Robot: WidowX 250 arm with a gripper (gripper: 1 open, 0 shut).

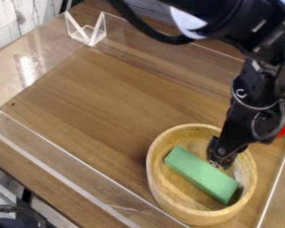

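A green block (pixel 202 174) lies inside a round wooden bowl (pixel 169 192) at the lower right. My black gripper (pixel 224 158) hangs over the bowl's back right part, just beyond the block, with its fingertips low near the bowl's inside. It looks open, and nothing shows held in it; part of it is dark and hard to make out.
The wooden table (pixel 97 107) is clear left of the bowl. Clear plastic edging runs along its left and front sides, with a clear stand (pixel 85 28) at the back left. A red object (pixel 284 122) is partly hidden at the right edge.
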